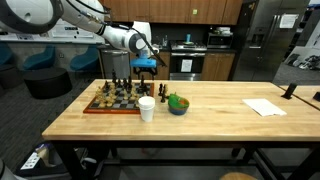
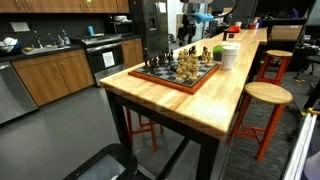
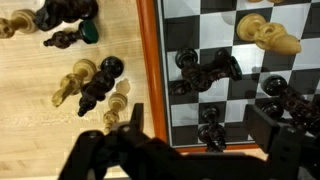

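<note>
Above the far right edge of the chessboard, my gripper (image 1: 147, 70) hangs pointing down. In the wrist view its two dark fingers stand well apart along the bottom, so the gripper is open with nothing held between them. Below it is the brown-rimmed chessboard (image 3: 152, 70). Dark pieces stand or lie on its squares, among them a dark chess piece (image 3: 208, 72) lying tilted between the fingers' lines. A tan piece (image 3: 268, 33) lies toward the top right. Off the board, on the wooden table, lie several loose dark and tan pieces, including a dark piece (image 3: 98, 85).
A white cup (image 1: 147, 108) stands close to the board's right side. Beyond it is a blue bowl (image 1: 178, 105) with green and red things in it. White paper (image 1: 264, 107) lies farther right on the table (image 1: 220, 118), with clear wood between.
</note>
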